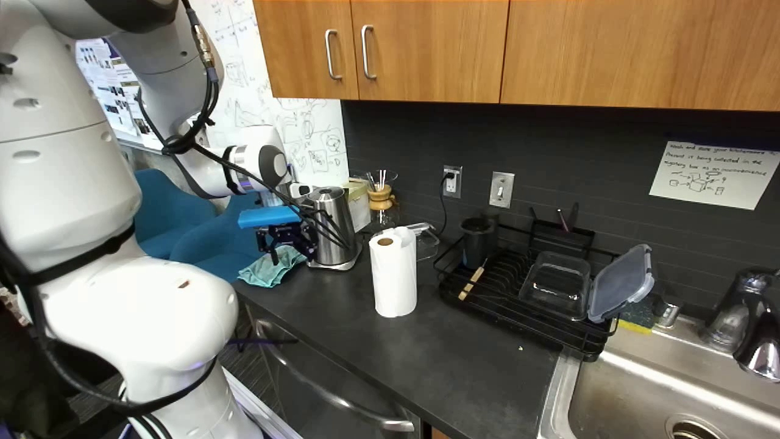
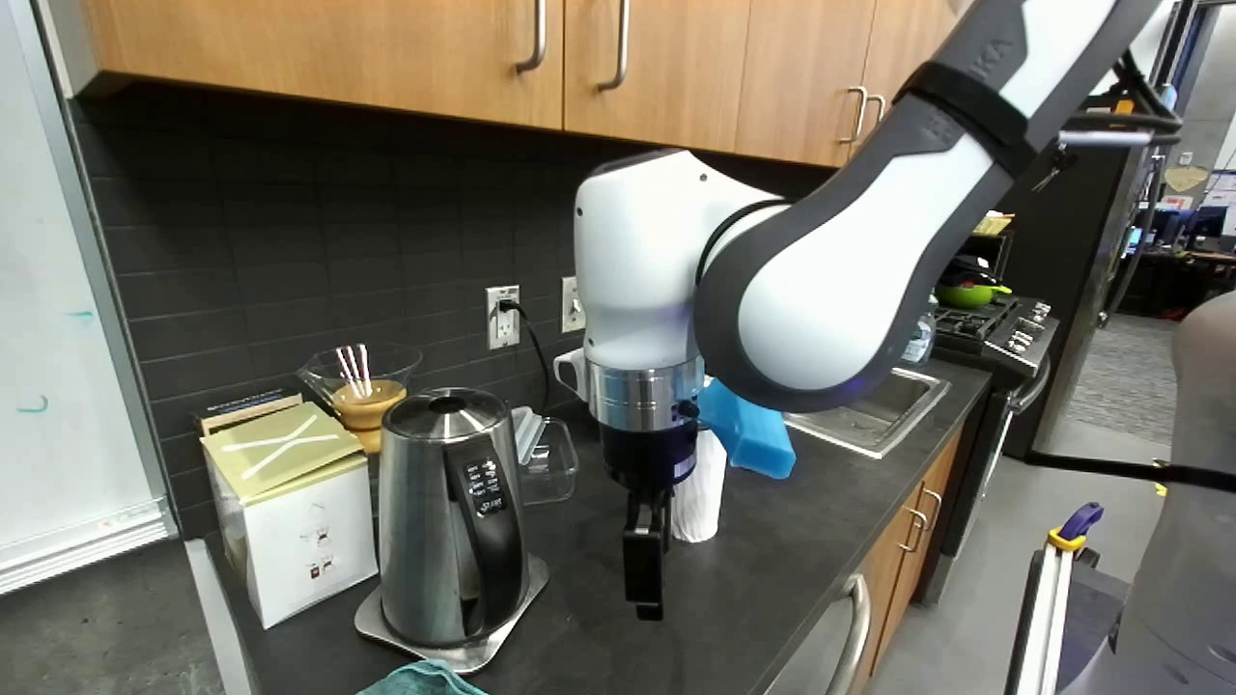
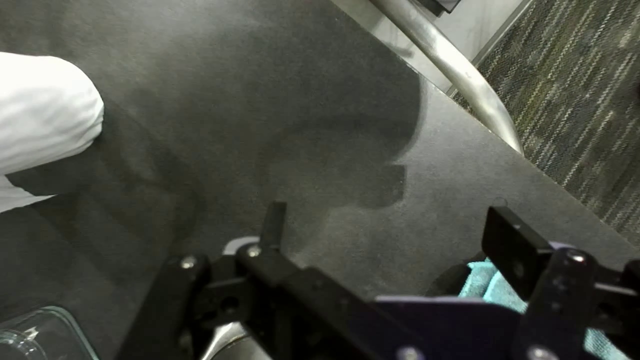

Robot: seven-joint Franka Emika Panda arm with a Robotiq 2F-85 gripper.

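Note:
Black and empty, my gripper stands open in the wrist view, its two fingers [image 3: 514, 246] wide apart over the dark counter. In the second exterior view the gripper [image 2: 645, 597] points down beside the steel kettle [image 2: 406, 533], on the side toward the paper towel roll [image 2: 697, 498]. A crumpled teal cloth [image 1: 272, 269] lies at the counter's end by the kettle. Part of that cloth [image 3: 481, 279] shows below one finger, the rest hidden behind it. The towel roll [image 1: 393, 274] stands upright on the counter.
A white box [image 2: 307, 539] and a glass coffee maker [image 1: 381, 197] stand behind the kettle. The dish rack [image 1: 504, 314] holds a clear container [image 1: 557, 284], left of the sink [image 1: 658, 388]. Bare counter [image 1: 439, 366] lies in front of the towel roll and rack.

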